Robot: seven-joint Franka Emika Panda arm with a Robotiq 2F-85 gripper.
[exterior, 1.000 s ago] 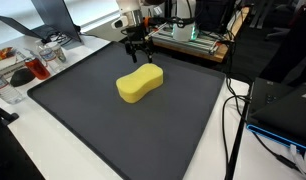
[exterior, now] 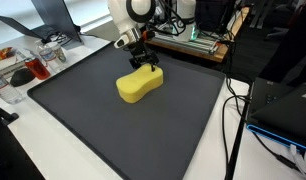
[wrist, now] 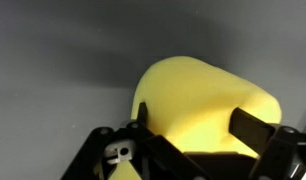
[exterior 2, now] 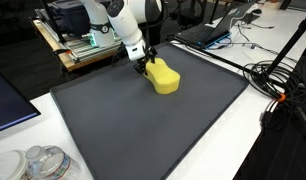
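Observation:
A yellow sponge-like block (exterior: 141, 83), narrower at its middle, lies on the dark tabletop. In exterior view 1, my gripper (exterior: 144, 63) is down at its far side; exterior view 2 has the gripper (exterior 2: 146, 66) at the block's left end. Seen from the wrist, my gripper has its fingers apart, with yellow block (wrist: 188, 90) between them. The left finger sits by the block's left edge, and the right one overlaps the yellow surface. Whether the fingers press on it cannot be made out.
The dark tabletop (exterior: 103, 120) is clear around the block. Beyond the left edge stand bottles and a red can (exterior: 38, 69). A clear jar (exterior 2: 53, 163) is at the lower left of exterior view 2. Cables (exterior 2: 283, 75) run behind the table.
My gripper has come forward and down from behind the block to its far side. The block stays in about the same place.

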